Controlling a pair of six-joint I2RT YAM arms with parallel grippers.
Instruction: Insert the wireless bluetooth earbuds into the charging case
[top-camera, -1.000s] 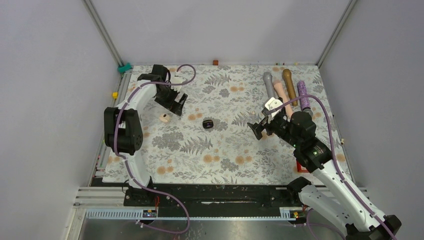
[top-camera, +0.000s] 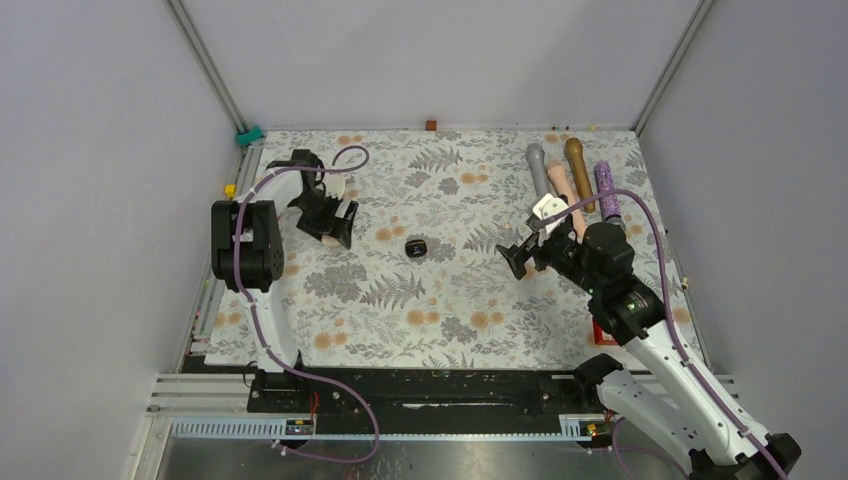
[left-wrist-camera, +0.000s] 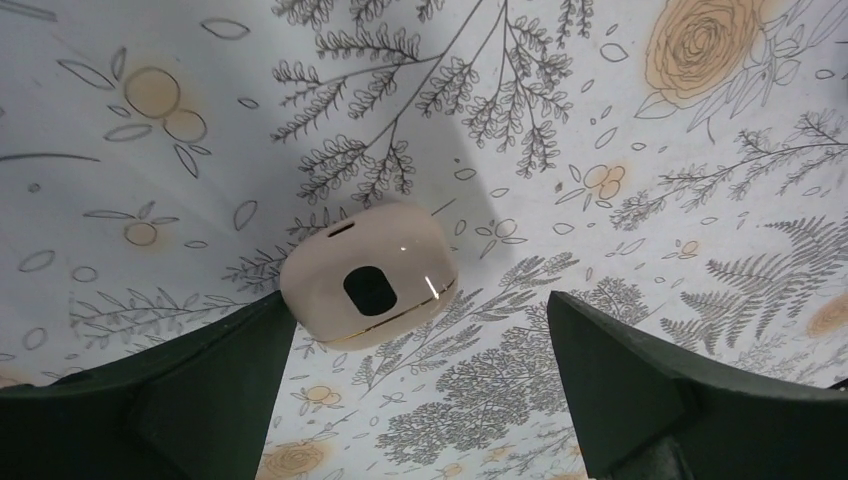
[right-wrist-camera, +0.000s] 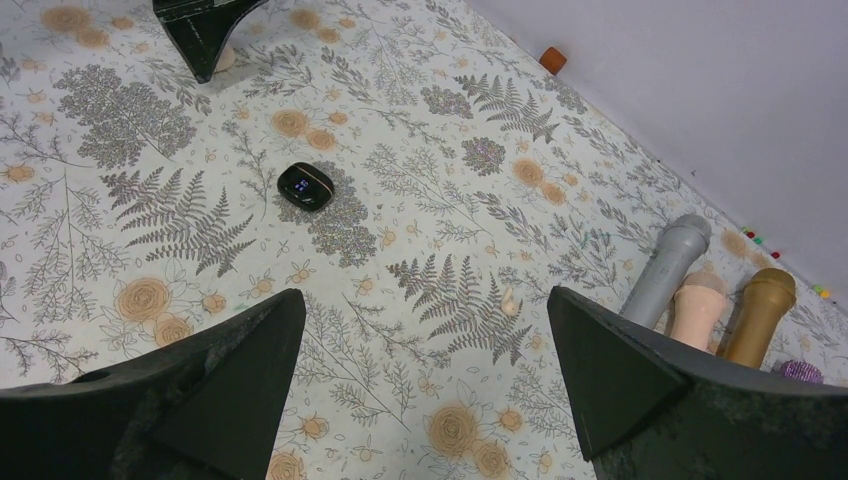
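A beige rounded case (left-wrist-camera: 400, 255) with a dark oval window lies on the table between the open fingers of my left gripper, which hangs low over it at the left of the table (top-camera: 335, 225). A small black case (top-camera: 416, 248) with a lit display (right-wrist-camera: 306, 186) lies near the table's middle. My right gripper (top-camera: 510, 255) stands open over the right part of the table, its fingers empty in the right wrist view. One loose cream-coloured earbud can be made out on the table in the right wrist view.
Grey (top-camera: 537, 170), pink, gold and purple microphone-like cylinders lie at the back right. A red box (top-camera: 603, 334) is partly hidden by the right arm. The middle and front of the patterned table (top-camera: 450, 300) are mostly clear.
My left gripper has moved left and toward the front, coming over the beige case, which is now mostly hidden from above. The right arm has stayed in place.
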